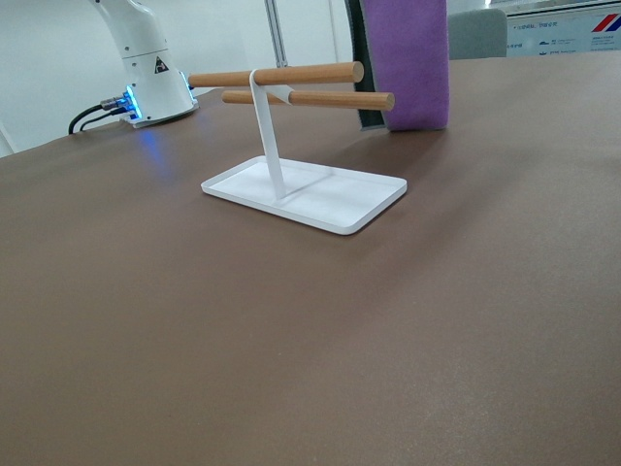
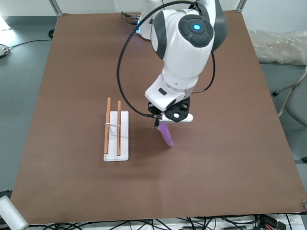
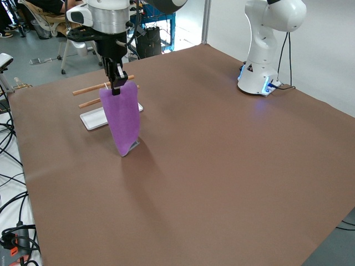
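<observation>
A purple cloth [image 3: 122, 119] hangs from my gripper [image 3: 116, 88], which is shut on its top edge in the right view. In the left view it shows below the gripper housing [image 2: 170, 115] as a narrow purple piece [image 2: 167, 136]. The top view shows it large and upright [image 1: 408, 58], with a dark strip at its side, behind a small rack with a white tray [image 1: 330, 204] and two wooden bars [image 1: 320, 73]. In the left view the rack [image 2: 123, 153] stands left of the gripper.
My own white arm [image 3: 258, 77] stands at the table's edge. The brown table top [image 2: 192, 182] is otherwise clear around the rack. Cables run along the table's side.
</observation>
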